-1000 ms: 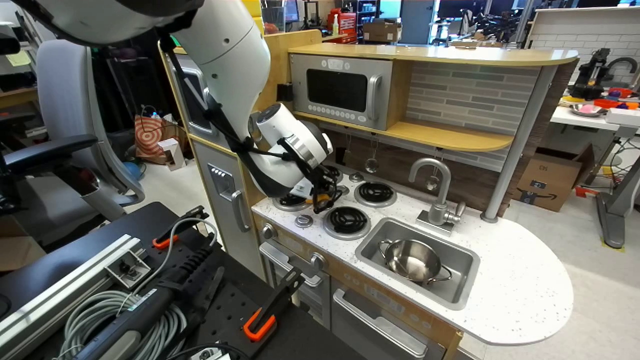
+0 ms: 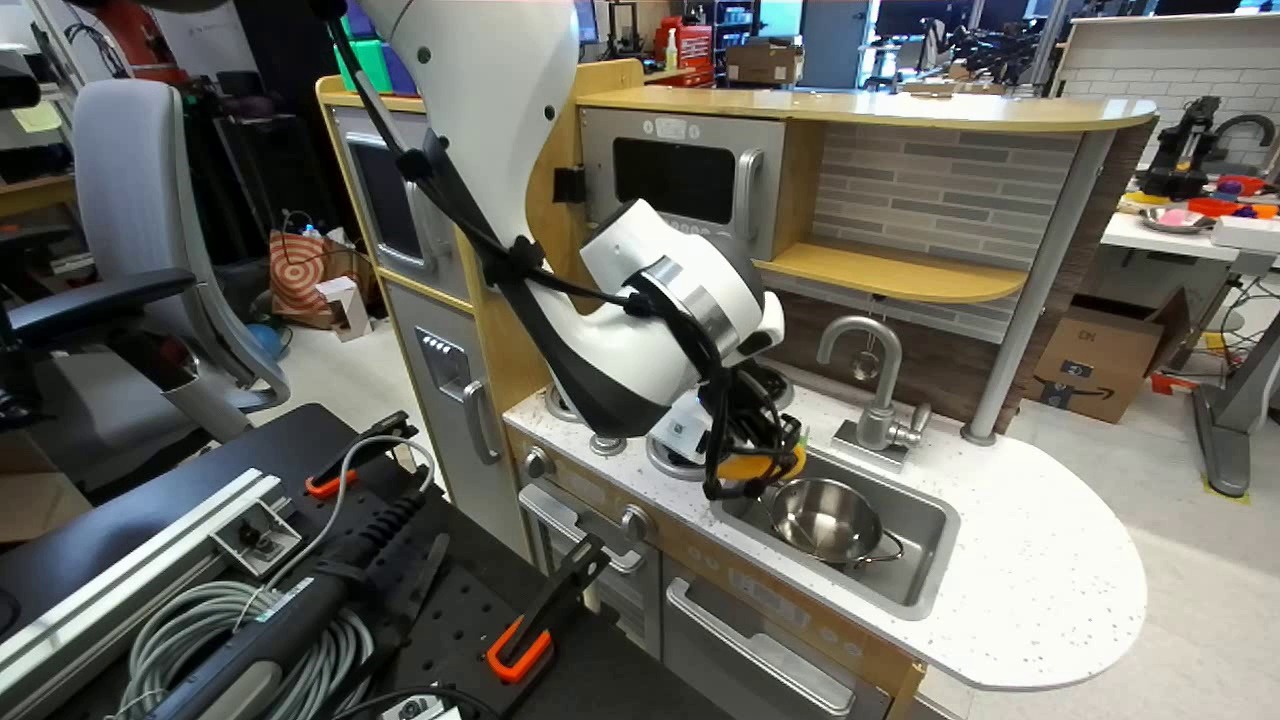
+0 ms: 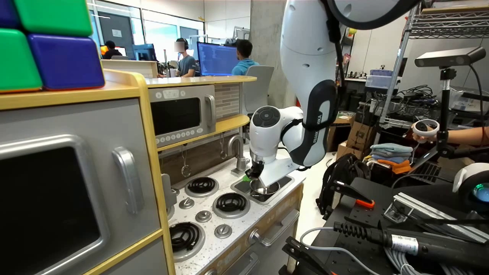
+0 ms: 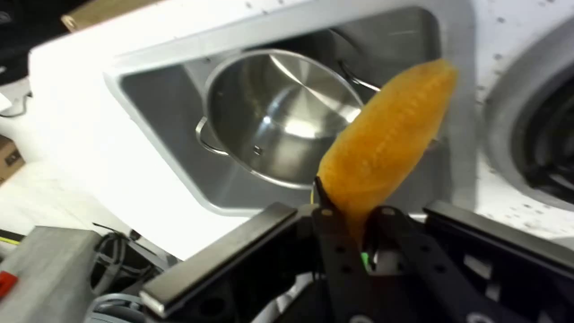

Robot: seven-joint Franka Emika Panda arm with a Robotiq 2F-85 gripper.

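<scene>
In the wrist view, my gripper is shut on one end of a long orange-yellow plush item (image 4: 387, 137), which tapers like a carrot or corn cob. Its free end points away from the fingers, across the right side of a steel pot (image 4: 280, 107). That pot, empty as far as it shows, sits upright in the grey sink (image 4: 161, 102). Seen from exterior view 1, the gripper (image 2: 762, 474) is above the sink's left edge, beside the pot (image 2: 828, 522). A bit of green shows between the fingers, mostly hidden.
A curved faucet (image 2: 884, 372) rises behind the sink. Stove burners (image 3: 231, 204) and knobs lie to the sink's left along the counter. Bare white counter (image 2: 1044, 528) spreads to the right, while a shelf (image 2: 900, 266) overhangs the back.
From above the stove burners, the arm has swung right to the sink, carrying the orange-yellow item in its gripper. The pot stays where it was.
</scene>
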